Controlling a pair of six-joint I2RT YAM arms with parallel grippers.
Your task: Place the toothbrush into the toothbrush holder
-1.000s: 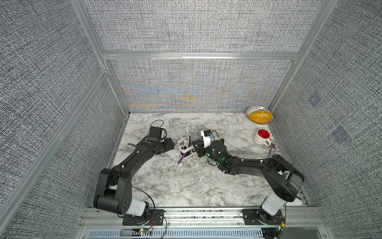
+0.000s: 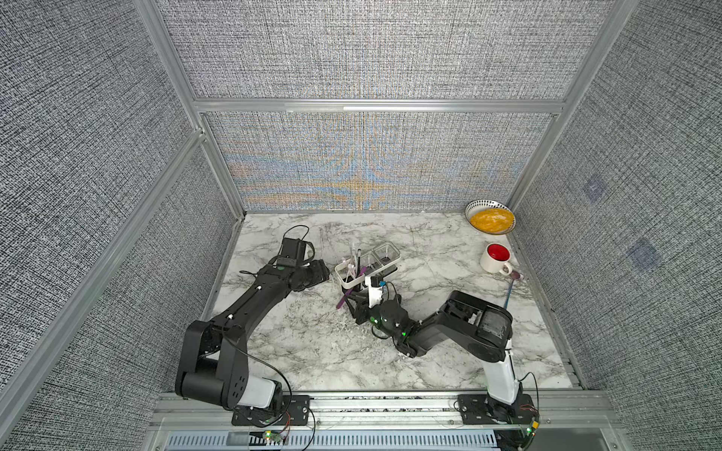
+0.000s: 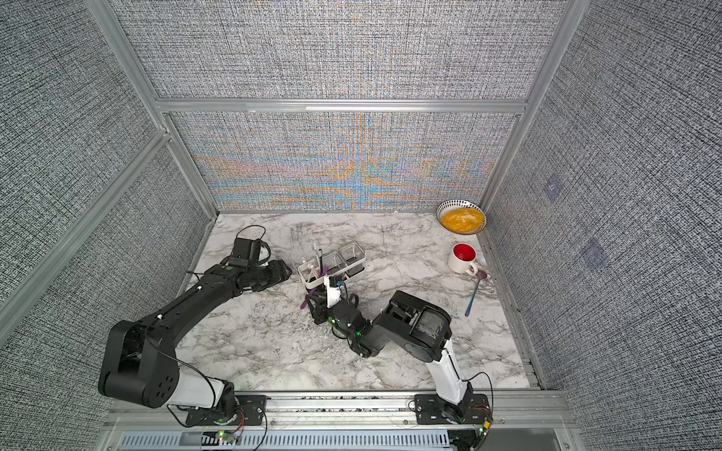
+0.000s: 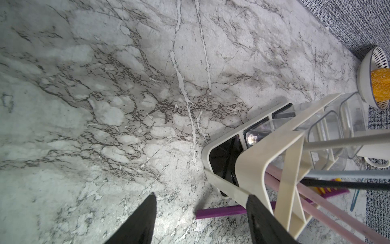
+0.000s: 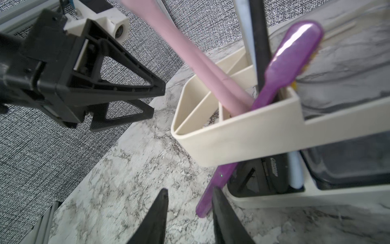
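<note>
The cream toothbrush holder [image 5: 239,136] stands mid-table with pink, grey and black handles in it. A purple toothbrush [image 5: 294,50] slants across its front, head above the rim, handle end low outside on the table. My left gripper is part open at the holder's left, nothing between its fingers. My right gripper is in front of the holder, low beside the purple handle, part open, with nothing seen between its fingers.
A bowl with yellow contents [image 2: 492,221] stands at the back right, with a red-lined mug [image 2: 497,255] before it and a spoon [image 3: 474,297] along the right edge. The front of the table is clear.
My right gripper has moved from the holder's right side down and leftward to its front. My left arm is nearly still.
</note>
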